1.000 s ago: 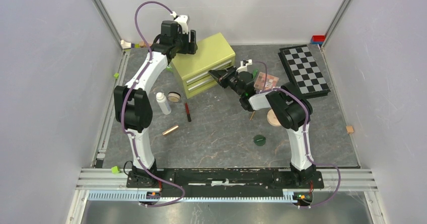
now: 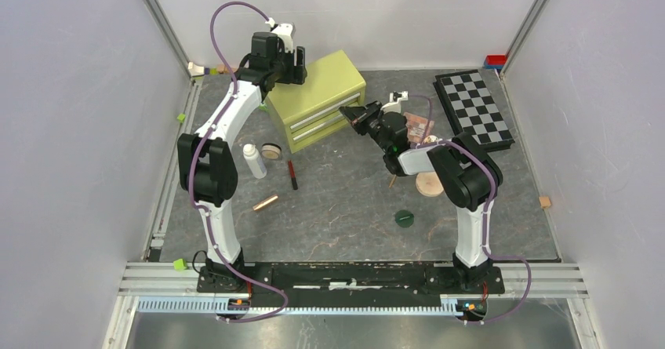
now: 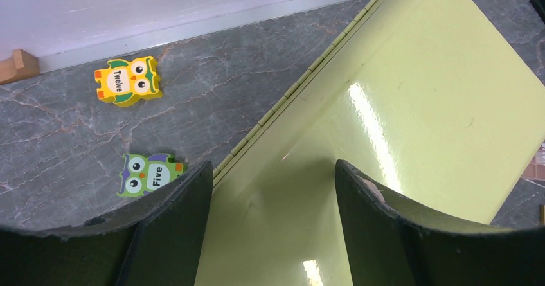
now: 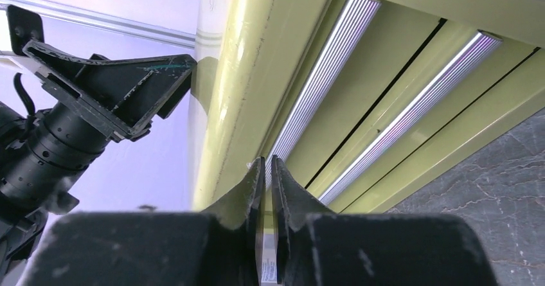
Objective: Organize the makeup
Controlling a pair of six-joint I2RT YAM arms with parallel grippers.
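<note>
A yellow-green two-drawer box [image 2: 333, 74] stands angled at the back, both drawers closed, each with a silver handle. My left gripper is over its top at the back-left, fingers apart with only the box's surface between them. At the box's front, my right gripper has a narrow gap between its fingertips, close by the end of the upper handle [image 4: 324, 74]; contact cannot be told. On the table are a white bottle [image 2: 254, 161], a round jar [image 2: 271, 151], a red-and-black stick [image 2: 292, 175], a gold tube [image 2: 265, 203] and a pinkish palette [image 2: 416, 129].
A checkered board [image 2: 474, 110] lies at the back right. A round beige item [image 2: 429, 183] is partly under the right arm, with a dark green round item [image 2: 404, 218] in front. Owl blocks [image 3: 132, 81] lie behind the box. The front middle is clear.
My right gripper has slid rightward along the box's front, its arm swinging right too. The left arm, the box and the loose items have stayed in place.
</note>
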